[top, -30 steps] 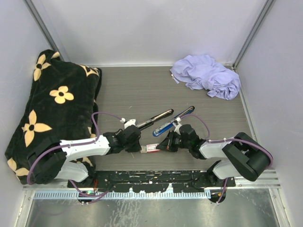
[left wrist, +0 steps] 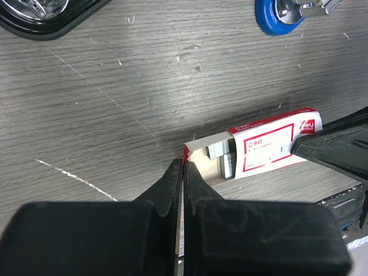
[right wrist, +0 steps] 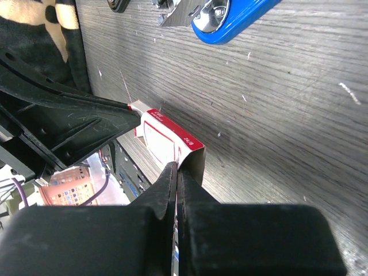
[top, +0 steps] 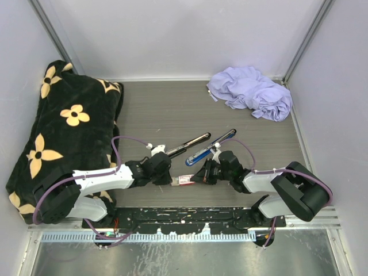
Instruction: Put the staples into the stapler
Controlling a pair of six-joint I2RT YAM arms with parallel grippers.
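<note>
The white-and-red staple box (left wrist: 267,146) lies between my grippers, its near end open with silver staple strips (left wrist: 226,164) showing. My left gripper is shut on that end's thin flap. My right gripper is shut on the other end of the staple box. An opened blue stapler (top: 208,148) lies just behind the box, its metal end visible in both wrist views.
A second, black stapler (top: 190,142) lies left of the blue one. A dark flowered blanket (top: 69,132) covers the left side; a lilac cloth (top: 250,92) is at the back right. Bare desk is free at the back centre.
</note>
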